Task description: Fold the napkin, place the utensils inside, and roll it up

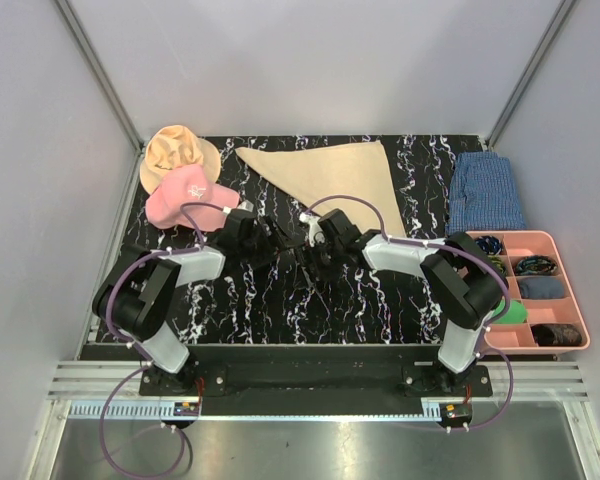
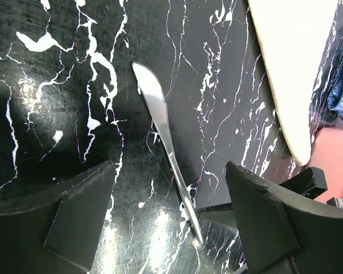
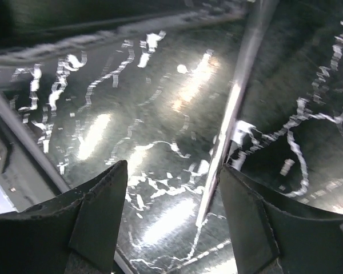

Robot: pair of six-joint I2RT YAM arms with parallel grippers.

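Observation:
A silver table knife (image 2: pixel 160 114) lies on the black marbled mat, its blade upper left in the left wrist view. My left gripper is open above it, with the knife between the fingertips in that view. My right gripper is open too, over the knife's narrow end, which lies near the right finger. In the top view both grippers meet at mid-mat, mostly hiding the knife. The cream napkin (image 1: pixel 350 170) lies spread at the back, a narrow flap reaching left.
A pink cap (image 1: pixel 185 200) and tan hat (image 1: pixel 175 155) sit at back left. A folded blue cloth (image 1: pixel 485 190) and pink divided organizer (image 1: pixel 570 290) are on the right. The front of the mat is fairly clear.

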